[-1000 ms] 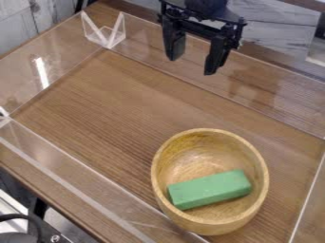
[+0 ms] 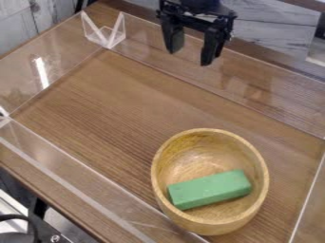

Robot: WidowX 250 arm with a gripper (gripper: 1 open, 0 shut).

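My black gripper (image 2: pixel 192 46) hangs at the top centre above the wooden table, its two dark fingers apart and open, with nothing visible between them. In the lower right a round yellow bowl (image 2: pixel 178 155) stands on the table, holding a green rectangular block (image 2: pixel 210 190) that lies slightly tilted along its near part.
A clear V-shaped plastic piece (image 2: pixel 105 31) stands near the back left edge. The middle of the table (image 2: pixel 102 123) is bare. Clear strips run along the left and right edges. A dark cable lies at the bottom left corner.
My gripper has moved back, toward the top of the view, and slightly left. The bowl and the green block are unchanged.
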